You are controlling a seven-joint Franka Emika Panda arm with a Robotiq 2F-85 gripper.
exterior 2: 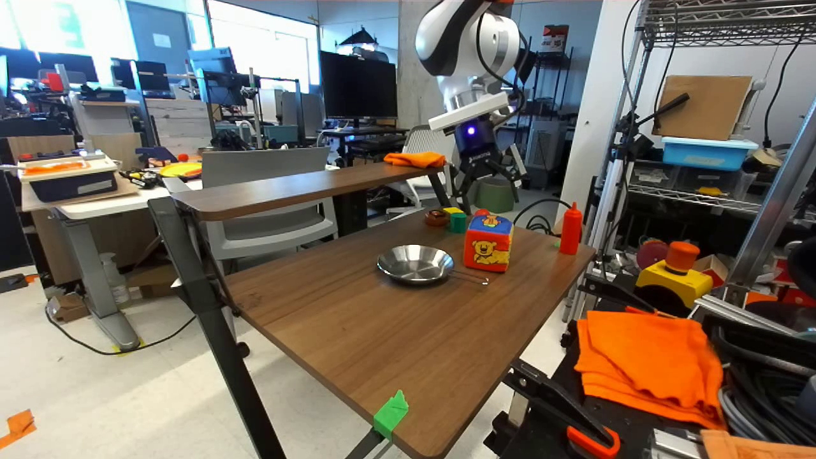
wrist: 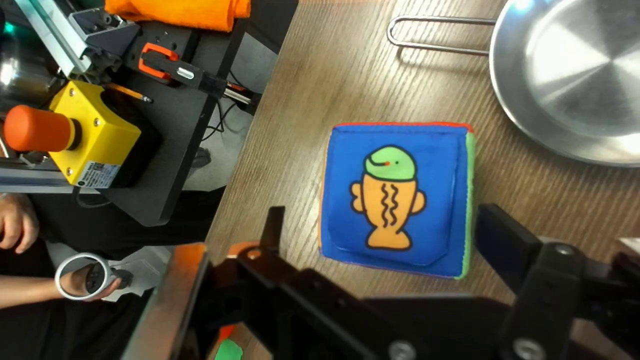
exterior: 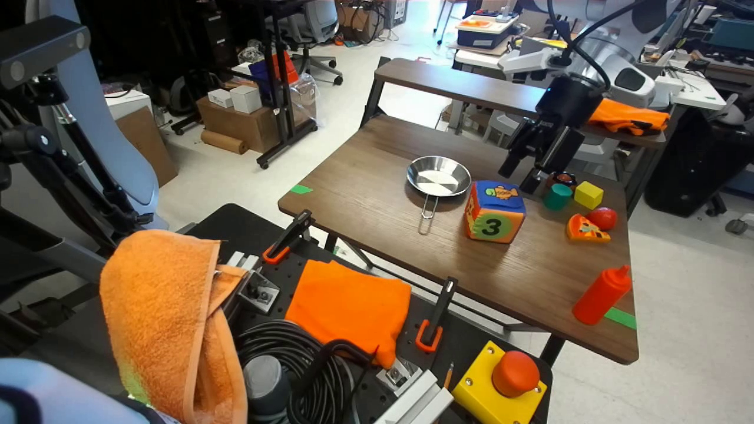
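Note:
A soft block [exterior: 495,211] stands on the wooden table, its blue top carrying a fish and one side a green patch with a 3. From exterior view 2, a red side with a yellow bear shows on the block [exterior 2: 488,246]. My gripper [exterior: 519,172] hangs above the table, behind and above the block, its fingers wide apart with nothing between them. In the wrist view the blue fish face of the block [wrist: 391,201] lies below, between the two spread fingers of the gripper. A steel pan [exterior: 438,176] sits beside the block.
Past the block are a green cup [exterior: 558,197], a yellow cube [exterior: 588,195], a red ball [exterior: 602,218] and a toy pizza slice [exterior: 587,229]. A red bottle [exterior: 602,295] stands near the table's right corner. The table's left part is bare. A raised shelf [exterior: 459,85] runs along the back.

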